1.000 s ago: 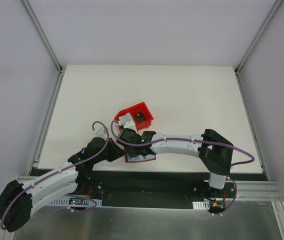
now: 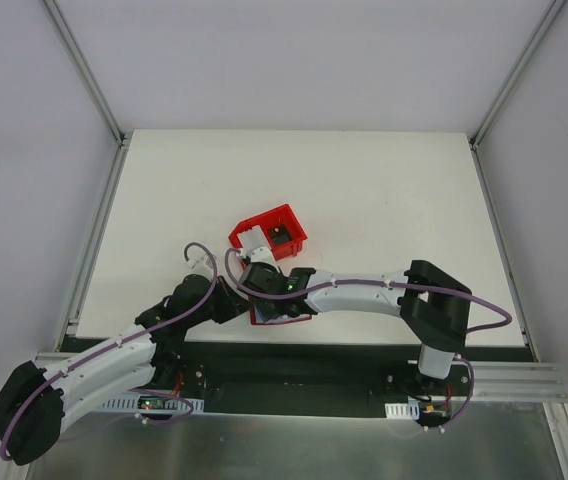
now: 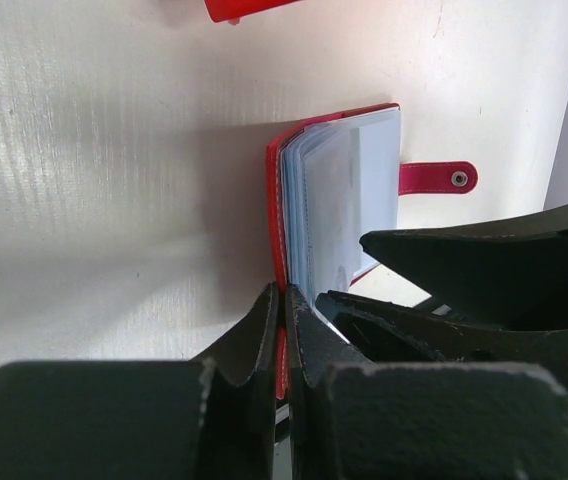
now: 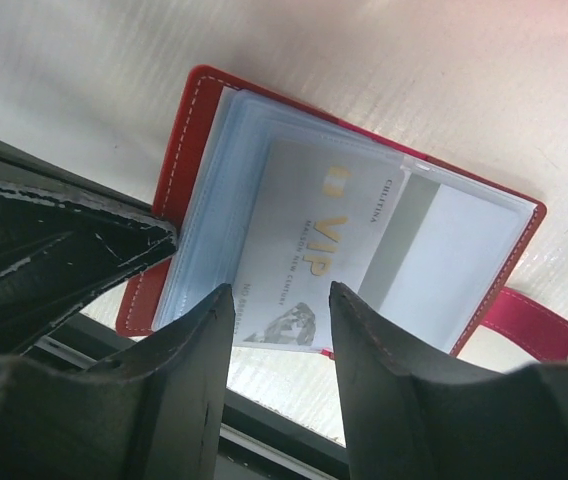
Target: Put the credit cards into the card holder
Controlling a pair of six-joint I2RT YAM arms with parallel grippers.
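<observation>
The red card holder (image 4: pixel 174 170) lies on the white table with clear plastic sleeves and a grey VIP card (image 4: pixel 304 230) on top. Its snap strap (image 3: pixel 434 177) sticks out to one side. My left gripper is shut at the holder's edge, against the red cover and sleeves. My right gripper is part open over the sleeves and VIP card, with its fingertips on either side of the card's lower printing. In the top view both arms mostly hide the holder.
A red tray (image 2: pixel 294 220) with a white card and a dark item in it stands just behind the holder. The table (image 2: pixel 384 190) is clear at the back and sides; its front edge lies close below the holder.
The right arm has shifted slightly down over the holder in the top view. The left arm stays where it was.
</observation>
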